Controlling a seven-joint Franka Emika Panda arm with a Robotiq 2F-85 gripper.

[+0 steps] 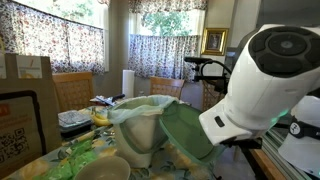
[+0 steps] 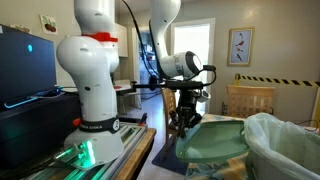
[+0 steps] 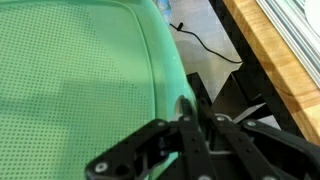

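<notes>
A flat green tray or lid (image 1: pixel 188 130) with a raised rim is held at its edge by my gripper. In the wrist view the textured face of this green piece (image 3: pixel 75 85) fills the left side, and my dark fingers meet its right rim. From the second exterior view the green piece (image 2: pixel 210 143) hangs tilted below the gripper (image 2: pixel 184 122), left of a white bin (image 2: pixel 285 143). The same bin (image 1: pixel 138 132), with a pale liner over its rim, stands behind the green piece in the first exterior view. My fingertips are partly hidden there by the arm.
A pale bowl (image 1: pixel 104 169), green packets (image 1: pixel 80 156) and a brown paper bag (image 1: pixel 20 125) occupy the table's left side. A paper towel roll (image 1: pixel 128 83) stands farther back. The wooden table edge (image 3: pixel 285 60) runs along the wrist view's right side.
</notes>
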